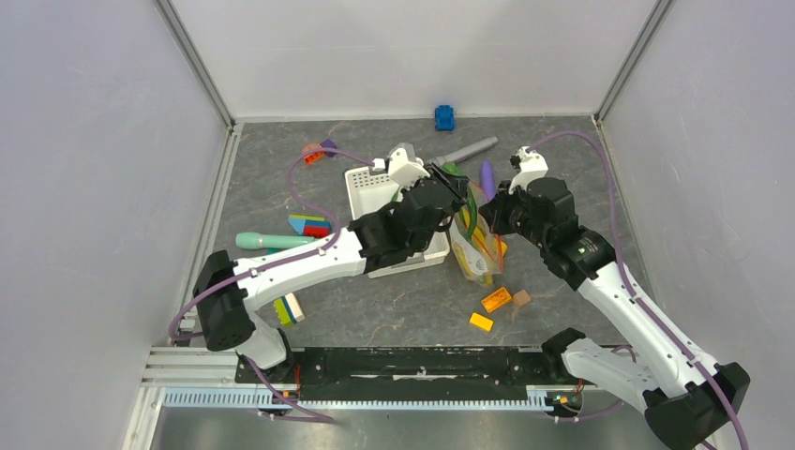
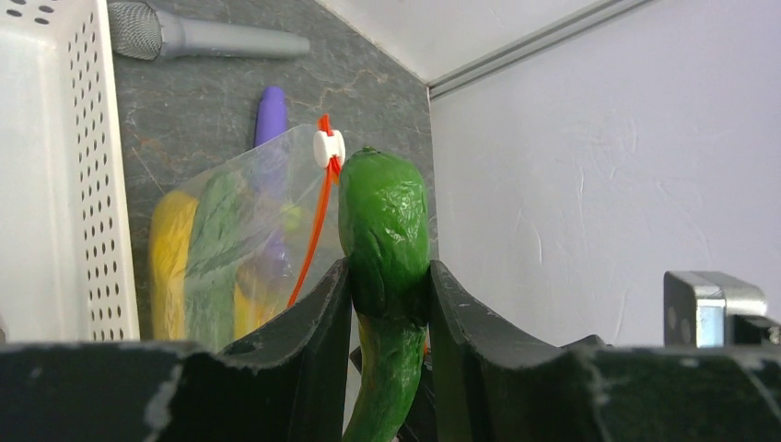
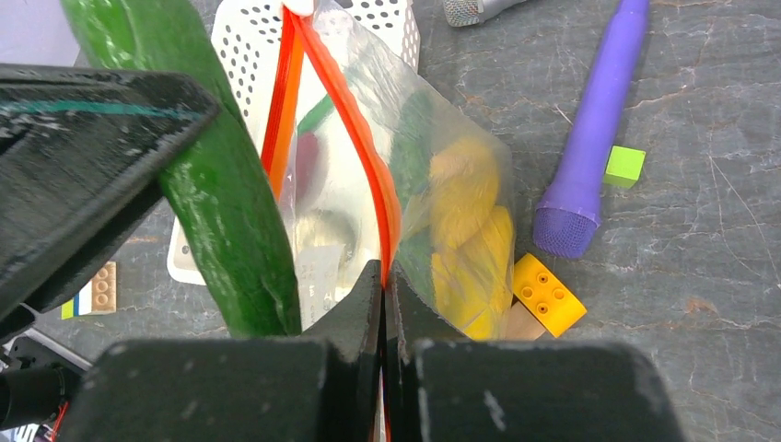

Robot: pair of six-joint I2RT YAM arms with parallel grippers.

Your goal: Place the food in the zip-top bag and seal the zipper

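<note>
A long green vegetable (image 2: 383, 221) is gripped upright by my left gripper, just over the open zip top bag (image 3: 442, 203), beside its orange zipper. The clear bag holds yellow and green food. My right gripper is shut on one orange zipper edge of the bag. The white perforated basket (image 2: 41, 157) stands left of the bag, partly hidden by the left arm in the top view.
A purple microphone (image 3: 589, 138) lies right of the bag, a grey one (image 2: 221, 37) behind. Toy bricks (image 1: 495, 299) and a mint microphone (image 1: 275, 241) lie around. The front floor is fairly clear.
</note>
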